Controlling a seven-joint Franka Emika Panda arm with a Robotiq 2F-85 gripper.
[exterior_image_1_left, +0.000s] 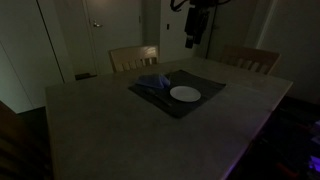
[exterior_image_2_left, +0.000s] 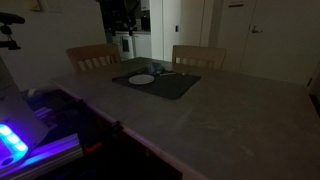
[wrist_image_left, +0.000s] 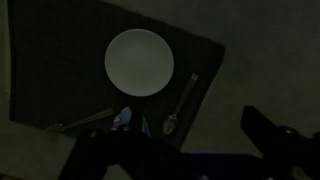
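Note:
A round white plate (wrist_image_left: 139, 62) lies on a dark grey placemat (wrist_image_left: 65, 50) on the table. To one side of it in the wrist view is a spoon (wrist_image_left: 181, 103), and on the other a fork (wrist_image_left: 80, 121). A crumpled blue cloth (exterior_image_1_left: 152, 80) rests on the mat by the plate; only its edge (wrist_image_left: 122, 118) shows from the wrist, partly hidden by a dark finger. High above the far side of the mat, my gripper (exterior_image_1_left: 190, 43) hangs clear of everything. Its dark fingers stand wide apart in the wrist view, open, and nothing shows between them.
Wooden chairs (exterior_image_1_left: 134, 58) stand along the far edge of the table (exterior_image_1_left: 120, 130). The room is dim, so the wrist view is very dark.

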